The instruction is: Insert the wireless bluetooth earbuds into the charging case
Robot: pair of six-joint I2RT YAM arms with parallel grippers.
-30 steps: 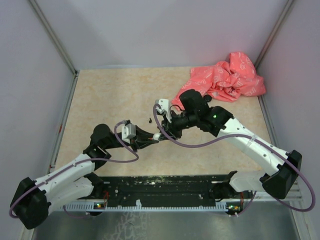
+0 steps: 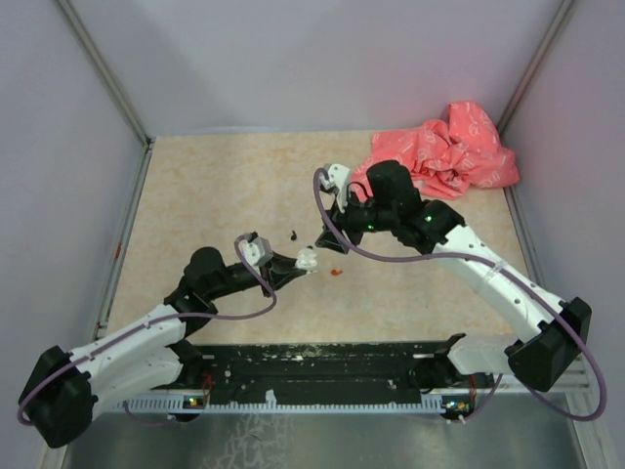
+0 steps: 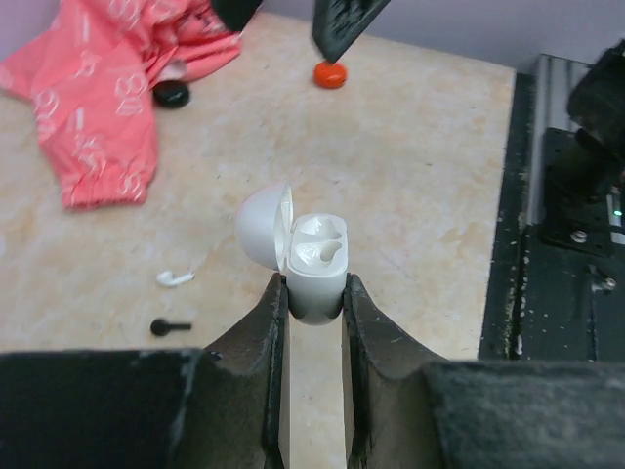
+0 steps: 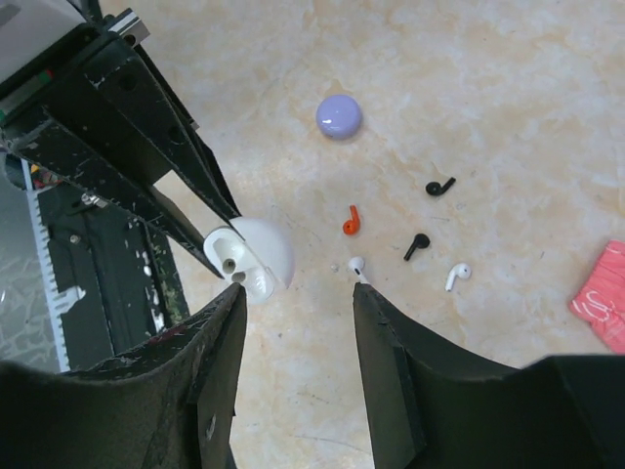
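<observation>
My left gripper is shut on the white charging case (image 3: 317,256), gripping its lower body between the fingertips. The case's lid (image 3: 262,227) stands raised. In the right wrist view the case's open side shows two dark hollows, and whether an earbud sits in either is unclear. Beyond the case, my right gripper stands open with nothing between its fingers. White earbuds (image 4: 458,275) lie apart on the table. Also loose are two black earbuds (image 4: 439,186), and an orange earbud (image 4: 352,221).
A purple case (image 4: 339,116) lies on the table. Crumpled red cloth (image 2: 444,151) covers the far right corner, with a black oval case (image 3: 171,94) beside it. Far left, the tabletop (image 2: 205,195) is clear.
My right gripper has drawn back to the right and away from the case, where it was close against it. My left gripper has shifted slightly right, still holding the case.
</observation>
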